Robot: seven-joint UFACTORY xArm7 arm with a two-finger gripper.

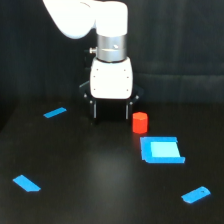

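A small red block-like object (140,122) stands on the dark table, right of the middle. In front of it and slightly right lies a blue-bordered square with a pale light-blue centre (164,150). My gripper (112,112) points down to the left of the red object. Its two dark fingers are spread apart and nothing shows between them. The dark fingertips are hard to make out against the black background, and their height above the table is unclear.
Blue tape strips mark the table at back left (55,113), front left (26,184) and front right (196,195). A dark curtain (180,60) hangs behind. The table's front and middle (95,175) are clear.
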